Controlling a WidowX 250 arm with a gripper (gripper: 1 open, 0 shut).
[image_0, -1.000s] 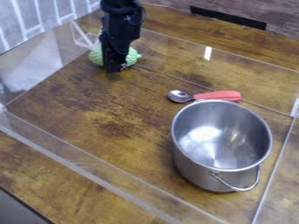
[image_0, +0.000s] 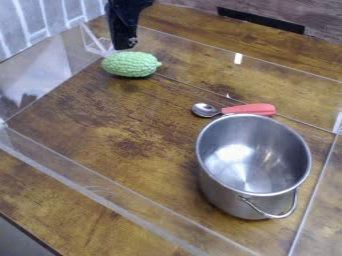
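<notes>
A green, bumpy bitter-gourd-like object (image_0: 130, 64) lies near the back left of the wooden surface. My black gripper (image_0: 124, 42) hangs just above and behind it at the top edge of the view, apart from it as far as I can see; whether its fingers are open or shut is unclear. A metal spoon with a red handle (image_0: 249, 109) lies right of centre. A steel pot (image_0: 251, 170) with a wire handle stands at the front right.
Clear plastic walls surround the wooden work area (image_0: 107, 140). The middle and front left are free. A white slatted object stands behind at the top left.
My gripper has risen and moved back and slightly left, away from in front of the green object, which is now in full view.
</notes>
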